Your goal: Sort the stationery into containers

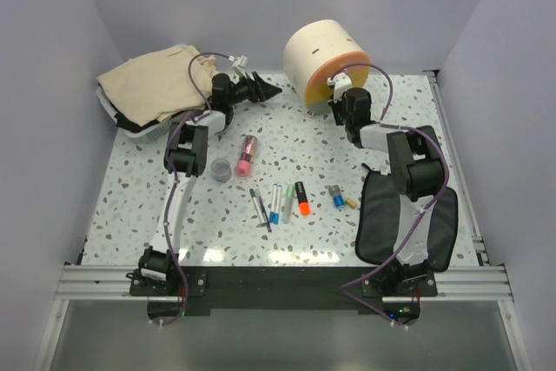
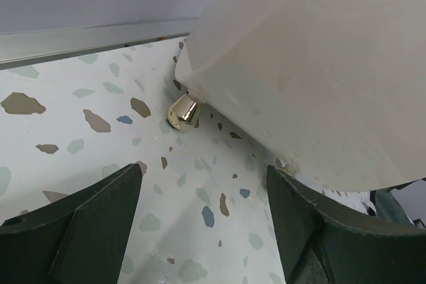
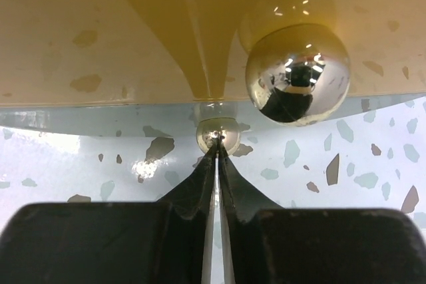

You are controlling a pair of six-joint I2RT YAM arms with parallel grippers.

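Observation:
The cream drum-shaped container [image 1: 317,54] with an orange front stands at the back. At its lower front edge is my right gripper [image 1: 334,100]. The right wrist view shows its fingers drawn together, tips meeting over a small gold knob [image 3: 208,136] under the orange front; contact cannot be told. A larger shiny ball knob [image 3: 297,74] sits above right, outside the fingers. My left gripper [image 1: 266,89] stands open left of the drum, nothing between its fingers. Stationery lies on the table: markers [image 1: 275,203], an orange-and-black marker [image 1: 301,198], pens [image 1: 259,208] and a blue item [image 1: 336,195].
A pink-capped bottle [image 1: 247,155] and a clear round cup [image 1: 221,169] are left of centre. A beige cloth [image 1: 156,84] covers a basket at back left. The black mat or pouch [image 1: 378,219] lies front right. Mid-table in front of the drum is bare.

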